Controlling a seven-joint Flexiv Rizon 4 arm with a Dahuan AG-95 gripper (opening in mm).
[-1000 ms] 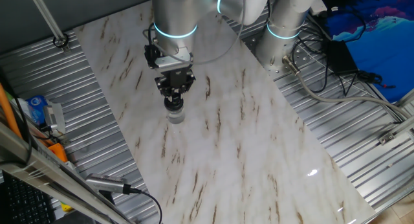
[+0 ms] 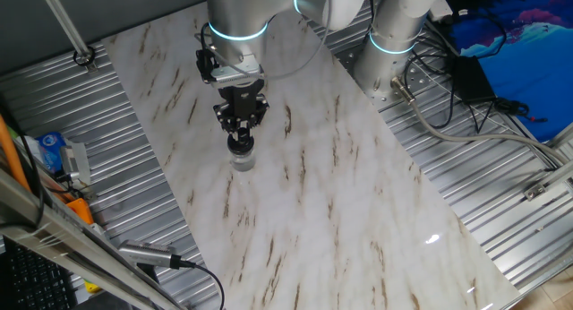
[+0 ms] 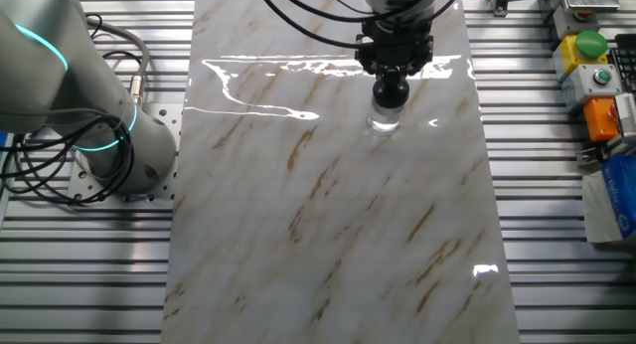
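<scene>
A small clear container point(image 2: 243, 160) stands towards the far left of the marble-patterned board in exterior view 1. Exterior view 2 shows the same clear container point(image 3: 384, 121) near the top, with a dark rounded part point(image 3: 391, 89) directly above it. My black gripper point(image 2: 240, 135) points down over this container, its lower end meeting the dark part. In exterior view 2, the gripper point(image 3: 392, 74) hides the upper side of that part. The fingers blend into the black, so their grip on it cannot be made out.
The marble-patterned board point(image 2: 358, 229) is otherwise bare, with wide free room around the container. The arm's base point(image 2: 387, 64) stands beside the board, with loose cables nearby. Button boxes point(image 3: 593, 90) and a blue packet point(image 3: 621, 190) lie off the opposite side.
The upper arm and wrist have shifted slightly left and up in exterior view 1. The container has stayed in nearly the same place, with the gripper's lower end still over it.
</scene>
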